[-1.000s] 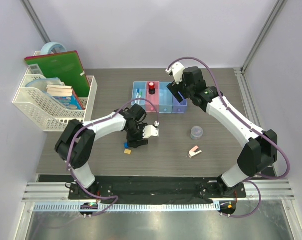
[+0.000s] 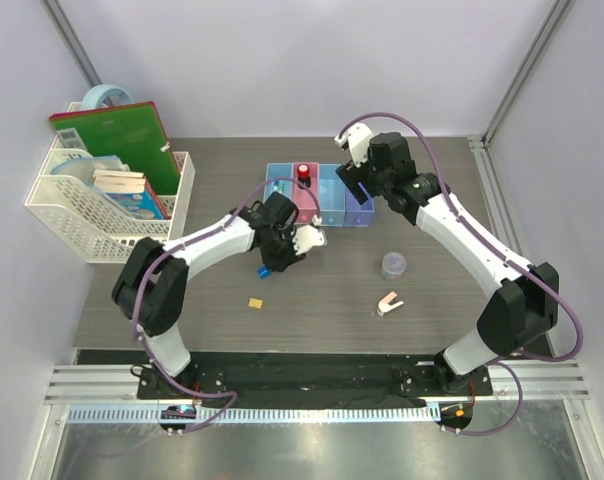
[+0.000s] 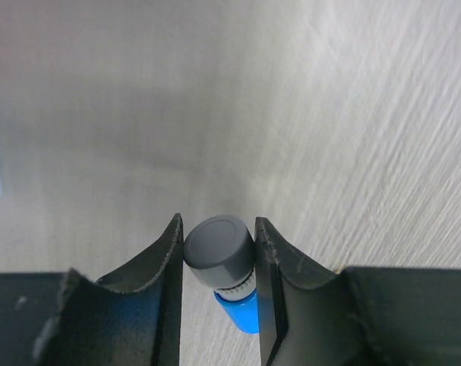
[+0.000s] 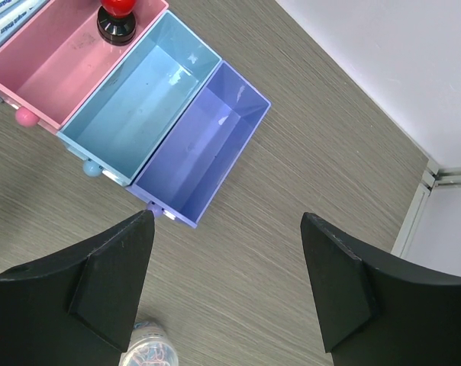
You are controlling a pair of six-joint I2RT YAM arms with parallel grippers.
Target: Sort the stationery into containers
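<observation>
In the left wrist view, my left gripper is shut on a cylindrical item with a grey top and blue lower body (image 3: 236, 309), held between its fingertips. The top view shows its blue end (image 2: 264, 271) below that gripper. My right gripper hangs open and empty near the four-compartment organizer, over its right end. The pink compartment (image 4: 62, 69) holds a red-topped stamp (image 4: 117, 19); pens lie in the left one, while the light blue (image 4: 143, 95) and purple (image 4: 200, 145) compartments are empty.
A white basket (image 2: 82, 222) of books and folders fills the left. A clear round container (image 2: 393, 265), a pink-and-white stapler-like item (image 2: 389, 305) and a small yellow block (image 2: 255, 303) lie on the table, with bare space between.
My left gripper has shifted slightly toward the organizer and right, the blue item moving with it away from the yellow block. The right arm is nearly still.
</observation>
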